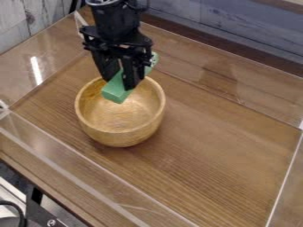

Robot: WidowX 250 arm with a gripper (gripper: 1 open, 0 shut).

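My black gripper (116,69) hangs over a round tan wooden bowl (119,122) on the left-centre of the table. It is shut on a green block (115,89), held tilted above the back half of the bowl. The far end of the green block (151,60) shows just behind the gripper on the right.
The wooden table (213,151) is clear to the right and in front of the bowl. A pale wall runs along the back. Dark space with cables lies past the table's front-left edge.
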